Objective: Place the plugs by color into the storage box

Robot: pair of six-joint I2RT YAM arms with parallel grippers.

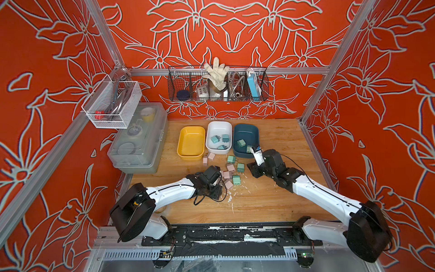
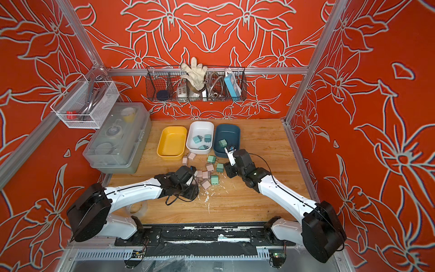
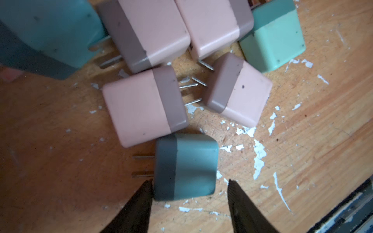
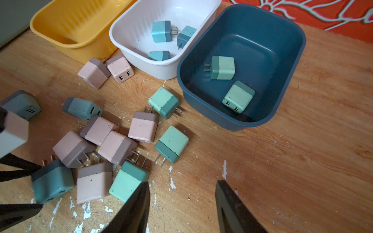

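Observation:
A blue plug point(image 3: 190, 167) lies with its prongs leftward in the left wrist view, between the fingertips of my left gripper. That gripper is open, with a gap on the plug's right side. Pink plugs point(image 3: 141, 104) and a mint plug point(image 3: 274, 35) cluster beside it. My right gripper stands open and empty over bare wood, right of another mint plug point(image 4: 172, 143). Inside the white box point(image 4: 155, 69) are blue plugs point(image 4: 161, 31); the dark blue box point(image 4: 244, 125) contains two mint plugs point(image 4: 222, 68). The yellow box point(image 4: 77, 50) appears empty.
Two pink plugs point(image 4: 94, 72) rest close to the yellow box. More blue plugs point(image 4: 82, 108) lie left of the cluster. A clear lidded case point(image 1: 138, 140) stands at the left. The table's right side point(image 4: 322, 155) is free.

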